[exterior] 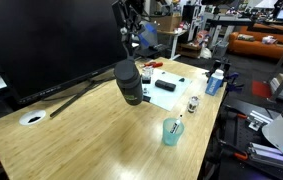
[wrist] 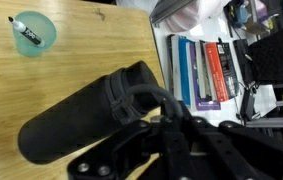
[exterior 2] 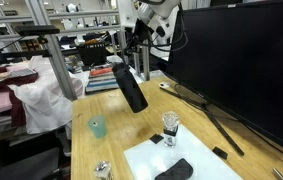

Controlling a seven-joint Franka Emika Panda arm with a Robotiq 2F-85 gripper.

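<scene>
A black cylinder (exterior: 129, 84) hangs tilted above the wooden table, and my gripper (exterior: 131, 53) is shut on its upper end. Exterior view 2 shows the cylinder (exterior 2: 131, 90) leaning, its top toward the arm. In the wrist view the cylinder (wrist: 71, 125) slants from the fingers to the lower left; the exact contact is partly hidden by the dark gripper parts. A pale green cup (exterior: 173, 131) with a marker in it stands apart, toward the table's near edge.
A small clear jar (exterior: 193, 103), a blue bottle (exterior: 215, 80) and white paper (exterior: 161, 93) with a dark object (exterior: 165, 84) occupy the table's far end. A large black screen (exterior: 56, 45) lines the back. The table's left part is mostly clear.
</scene>
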